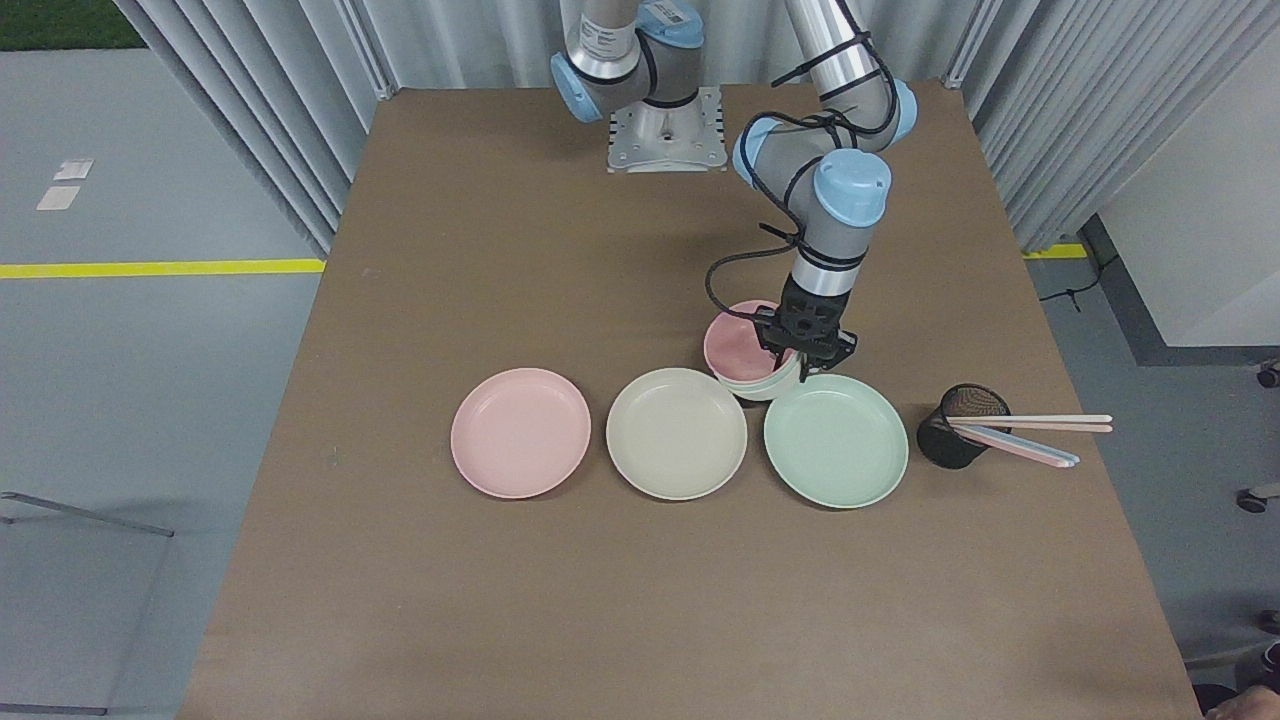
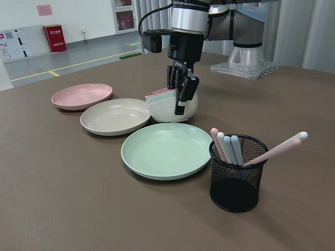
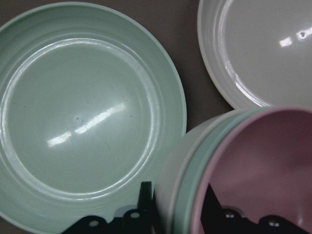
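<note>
A nested stack of bowls [image 2: 170, 109], pink inside with green and white rims [image 3: 183, 170], stands behind the cream plate [image 1: 675, 433] and green plate [image 1: 835, 442]. My gripper [image 1: 789, 366] is down at the stack's right side; in the wrist view its dark fingers straddle the rims, one inside the pink bowl, one outside. It looks nearly closed on the rims, but whether it grips firmly I cannot tell. A pink plate [image 1: 521, 432] lies at the left of the row.
A black mesh cup [image 2: 234, 191] with several chopsticks stands right of the green plate. The front and left of the brown table [image 1: 660, 600] are clear.
</note>
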